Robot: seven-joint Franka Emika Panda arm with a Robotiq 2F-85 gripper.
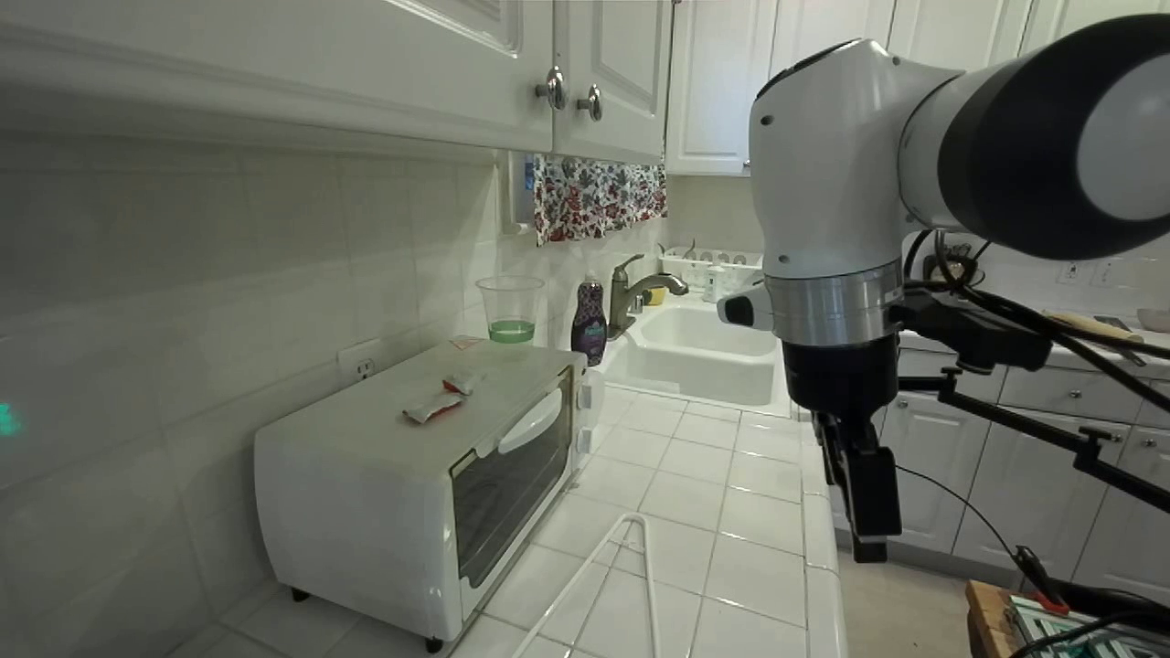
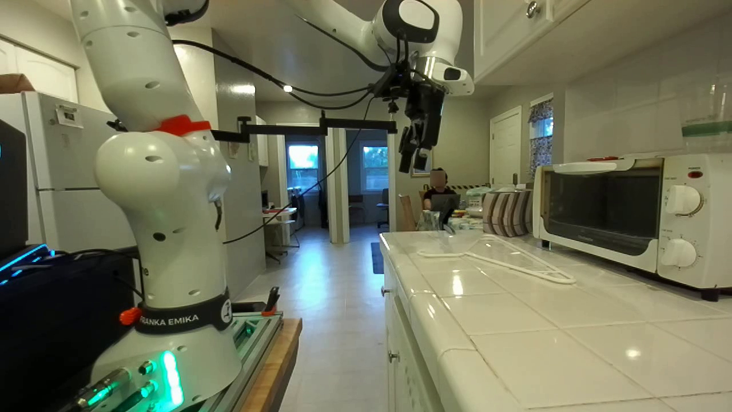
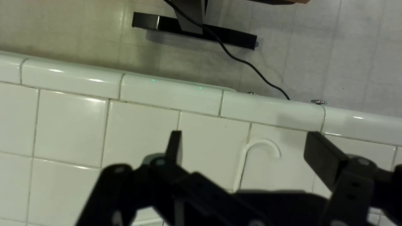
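A white hanger [image 2: 521, 266] lies flat on the tiled counter [image 2: 604, 350], in front of the toaster oven. Its curved hook [image 3: 263, 142] shows between my fingers in the wrist view, well below them, while much of its body is hidden by the gripper. My gripper hangs in the air, pointing down near the counter's front edge. Its two fingers stand wide apart with nothing between them. In exterior view 1 the gripper [image 1: 866, 537] is to the right of the hanger [image 1: 649, 570], seen against the lower cabinets.
A white toaster oven [image 1: 362, 472] stands against the wall, with small packets [image 1: 433, 408] and a clear cup [image 1: 511, 302] on top. Behind it are a soap bottle [image 1: 589, 323] and the sink [image 1: 702, 378]. Upper cabinets [image 1: 614, 66] overhang the counter.
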